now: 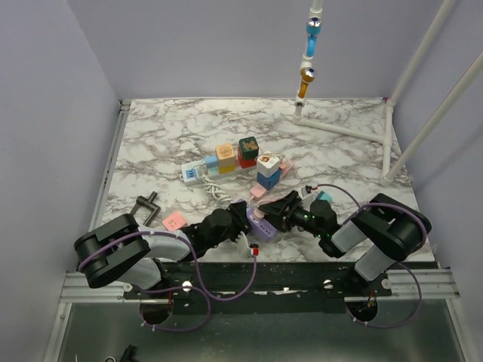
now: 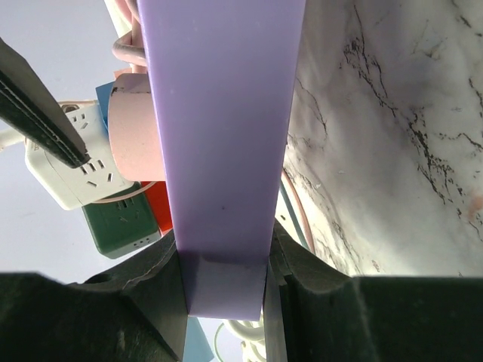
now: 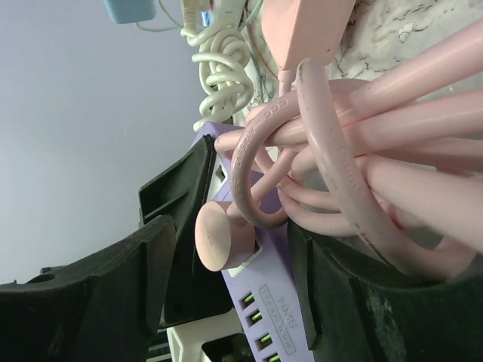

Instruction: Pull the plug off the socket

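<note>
The purple power strip (image 1: pixel 261 228) lies at the front centre, my left gripper (image 1: pixel 243 215) shut on it; in the left wrist view the strip (image 2: pixel 215 151) runs up from between the fingers. A round pink plug (image 3: pixel 224 235) sits on the strip in the right wrist view, its looped pink cord (image 3: pixel 332 151) beside it. My right gripper (image 1: pixel 279 211) stands open round the plug, one black finger (image 3: pixel 128 294) left of it and the other right of it. Whether the fingers touch the plug I cannot tell.
Behind stand blocks on a white strip (image 1: pixel 192 173), a white-and-blue stack (image 1: pixel 269 179) and pink adapters. A pipe frame (image 1: pixel 389 136) is at the right, a pink square (image 1: pixel 173 221) and dark tool (image 1: pixel 145 207) at the left. The back of the marble table is clear.
</note>
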